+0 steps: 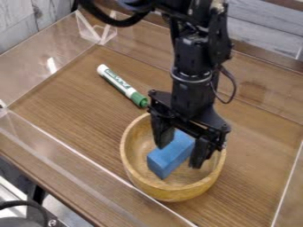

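Observation:
The black robot arm hangs from the top centre down to a tan bowl point(160, 184) at the lower middle. My gripper point(183, 137) is open over the bowl, its two fingers reaching down to either side at the bowl's back. A blue block point(168, 158) lies in the bowl, just in front of and below the gripper. Whether the fingertips touch the block is hard to tell.
A green and white marker point(120, 87) lies on the wooden surface point(66, 124) left of the arm. Clear board edges line the left and right. The table around the bowl is mostly free.

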